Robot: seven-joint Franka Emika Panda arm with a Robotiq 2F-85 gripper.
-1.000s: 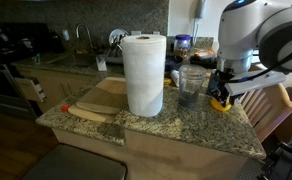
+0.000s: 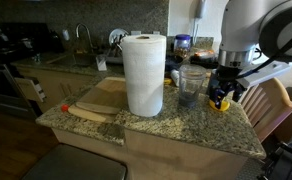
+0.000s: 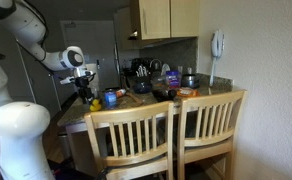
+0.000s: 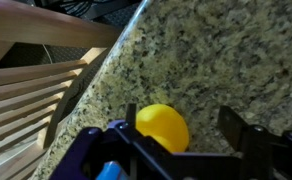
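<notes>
A round yellow thing (image 4: 163, 126) shows between the fingers of my gripper in the wrist view. It sits by the left finger, and a clear gap separates it from the right finger (image 4: 248, 138). In exterior view 1 the yellow thing (image 2: 224, 104) is on the counter near its right end, with my gripper (image 2: 219, 99) right at it. Exterior view 2 shows the yellow thing (image 3: 97, 104) small, beside the gripper. The fingers stand apart. Whether a finger touches it, I cannot tell.
Something blue (image 4: 112, 171) is partly visible below the left finger. A clear jar (image 2: 192, 85) and a paper towel roll (image 2: 144, 77) stand left of the gripper. Wooden chairs (image 3: 134, 132) line the counter's edge. Speckled counter (image 4: 241, 60) lies bare beyond the fingers.
The arm's end has turned and shifted slightly at the yellow thing, which shows a little differently around the fingers. The jar and paper roll have not moved.
</notes>
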